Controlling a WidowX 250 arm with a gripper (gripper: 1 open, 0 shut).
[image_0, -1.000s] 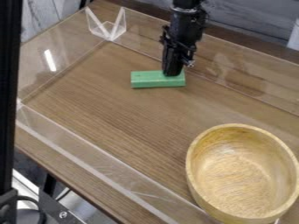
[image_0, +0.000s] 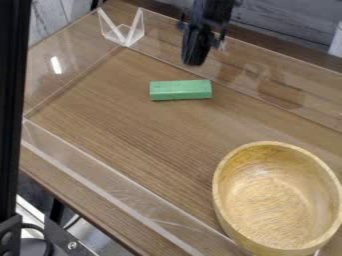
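A green rectangular block (image_0: 181, 90) lies flat on the wooden table (image_0: 147, 150), upper middle of the camera view. My black gripper (image_0: 195, 52) is raised above and behind the block, apart from it, at the top of the view. Its fingers are dark and small, and whether they are open or shut is hard to make out. A large round tan bowl (image_0: 274, 195) stands at the lower right.
A clear angular plastic piece (image_0: 123, 30) is at the back left. Clear strips run along the left and front of the table, with dark hardware at the lower left. The middle of the table is free.
My gripper has risen away from the green block toward the back. The block looks unmoved.
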